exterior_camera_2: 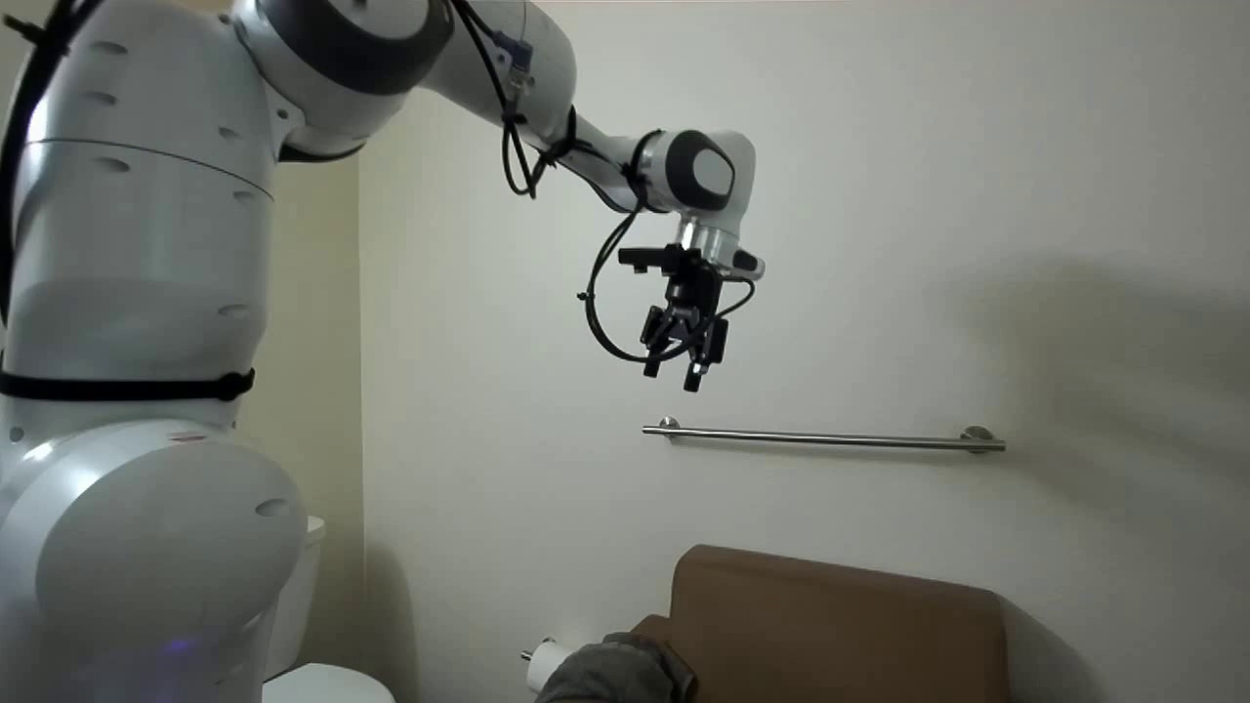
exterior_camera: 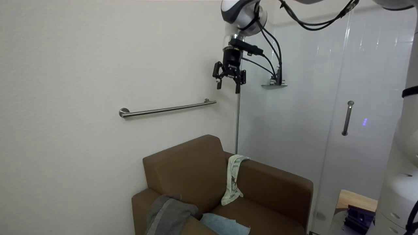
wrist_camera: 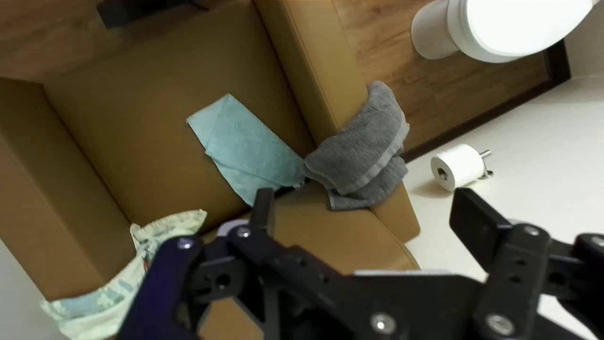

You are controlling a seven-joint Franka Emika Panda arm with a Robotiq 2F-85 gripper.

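Observation:
High over the brown armchair (exterior_camera: 184, 168) my gripper (exterior_camera: 228, 88) hangs pointing down, open and empty. Its black fingers stand wide apart in the wrist view. A grey towel (wrist_camera: 362, 147) drapes over one armrest, while a light blue cloth (wrist_camera: 243, 144) lies on the seat. Over the other armrest hangs a pale patterned cloth (exterior_camera: 233, 178). On the wall behind the chair is a metal towel bar (exterior_camera_2: 820, 438); in the second exterior view the gripper appears above its left end, with no cloth on the bar.
A toilet paper roll (wrist_camera: 456, 167) sits on a wall holder near the grey towel. The toilet (wrist_camera: 498, 25) stands beyond that armrest. A glass shower door with a handle (exterior_camera: 347, 117) is at the right. The air around the gripper is free.

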